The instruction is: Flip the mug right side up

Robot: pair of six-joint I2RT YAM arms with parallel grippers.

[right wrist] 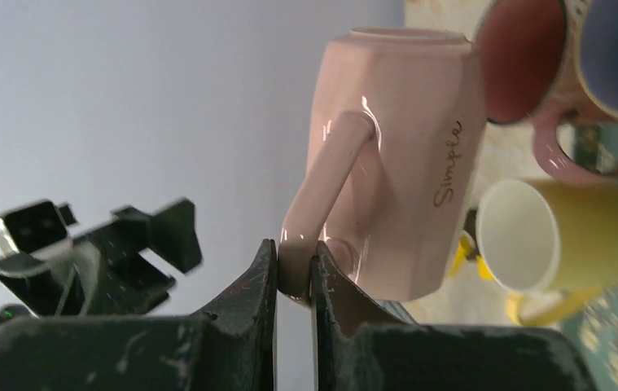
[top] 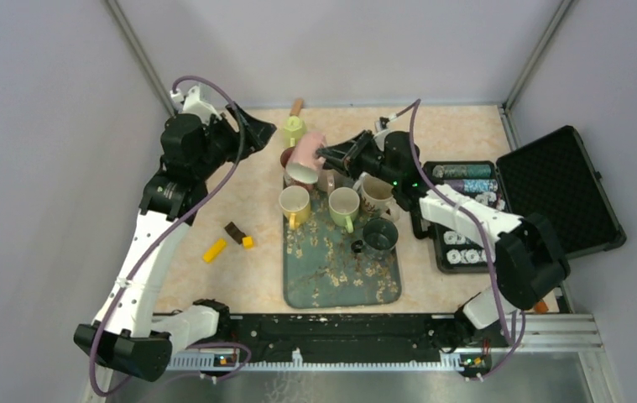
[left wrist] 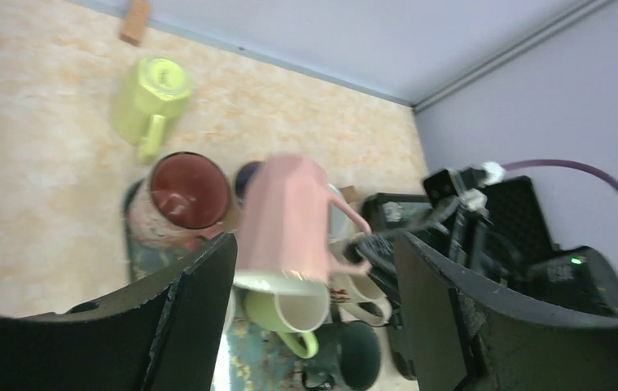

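Note:
The pink mug [top: 305, 158] is in the air above the group of mugs, tilted, with "Simple" printed on its side in the right wrist view. My right gripper is shut on its handle [right wrist: 329, 175]. In the left wrist view the mug [left wrist: 285, 220] appears just beyond the fingertips of my left gripper, which stands open with nothing between its fingers; in the top view it is up and left of the mug.
Yellow [top: 295, 201], green [top: 344, 204], dark [top: 380, 238] and other mugs crowd the tray [top: 340, 281]. An open black case [top: 560, 189] lies at the right. Small blocks [top: 214, 249] lie on the left.

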